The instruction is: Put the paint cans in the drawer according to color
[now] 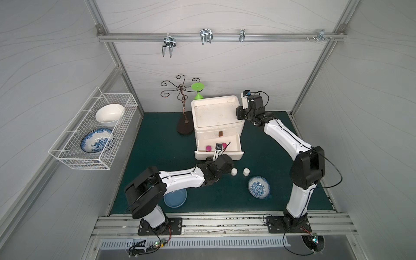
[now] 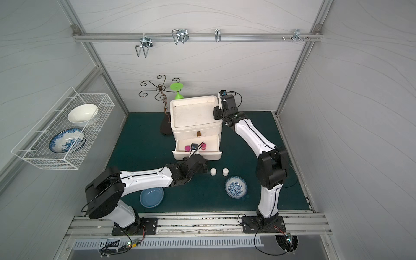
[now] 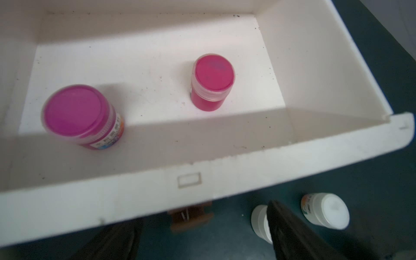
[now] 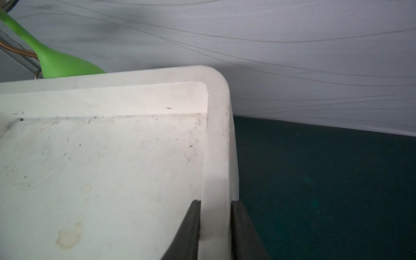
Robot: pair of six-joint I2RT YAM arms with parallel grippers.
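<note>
A white two-tier drawer cabinet (image 1: 216,113) stands at the back, its lower drawer (image 3: 312,153) pulled out. Inside the drawer lie a magenta can (image 3: 78,110) and a red-pink can (image 3: 213,75), standing apart. Two white cans (image 3: 332,211) (image 1: 234,172) stand on the table in front of it. My left gripper is open at the drawer front, fingers either side of the brown handle (image 3: 190,216) and apart from it. At the cabinet's top right, my right gripper is shut on the rim (image 4: 216,164), one finger on each side.
A blue-patterned bowl (image 1: 259,187) stands front right, and a blue plate (image 1: 175,198) lies under the left arm. Behind the cabinet is a green funnel-like thing (image 1: 198,91), and left of the cabinet is a dark scrolled stand (image 1: 185,123). Table right of the cabinet is clear.
</note>
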